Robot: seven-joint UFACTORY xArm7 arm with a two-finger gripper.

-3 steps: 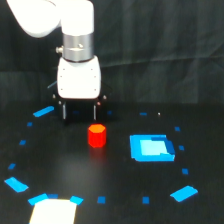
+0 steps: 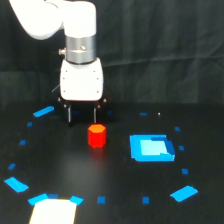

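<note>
My gripper (image 2: 83, 112) hangs from the white arm in the upper left of the camera view, its two dark fingers apart with nothing visible between them. Just in front of it and a little to the right, a red object (image 2: 97, 136) sits on the black table. To the right lies a blue square (image 2: 135, 147) with a pale, light-blue middle.
A pale square (image 2: 52, 211) is at the bottom left edge. Small blue tape pieces (image 2: 183, 194) are scattered around the dark table (image 2: 110, 180). The area in front of the red object is clear.
My gripper has moved slightly downward toward the table. The red object and the blue square have not moved.
</note>
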